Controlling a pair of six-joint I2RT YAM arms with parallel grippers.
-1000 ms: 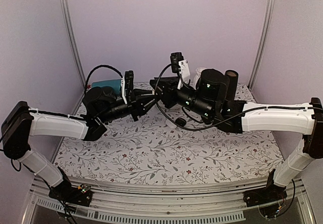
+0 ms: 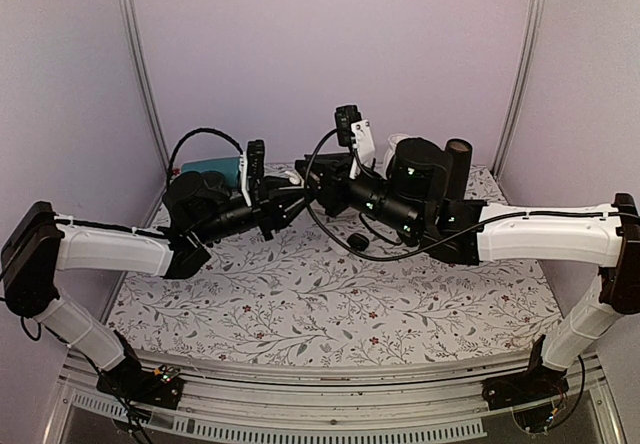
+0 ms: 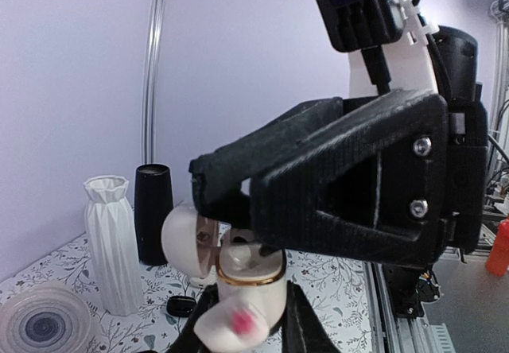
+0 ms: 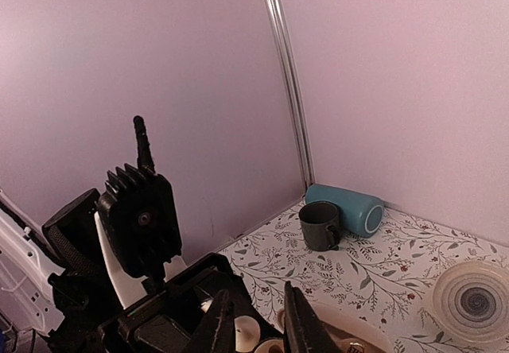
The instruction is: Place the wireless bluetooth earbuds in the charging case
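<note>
The white charging case [image 3: 274, 289] has a gold rim, and its lid [image 3: 183, 238] is swung up to the left. My left gripper is shut on its body from below. A rounded white part with a pink spot [image 3: 235, 321] sticks out in front. Directly over the open case is my right gripper, its fingers partly apart. In the right wrist view, a pale round piece [image 4: 247, 333] shows low between the right gripper's fingers [image 4: 296, 321]. Whether it is an earbud or part of the case I cannot tell. The case's inside is mostly hidden.
A white vase [image 3: 114, 242], a black cylinder [image 3: 153, 214] and a ringed dish [image 3: 44, 321] stand behind. A dark mug [image 4: 320, 226] is near a teal cup [image 4: 350, 210] on its side. A small black object [image 2: 357, 241] lies on the table. The front of the table is clear.
My right gripper has shifted very slightly left. A bit of white now shows between the two grippers in the top view. The left arm looks still.
</note>
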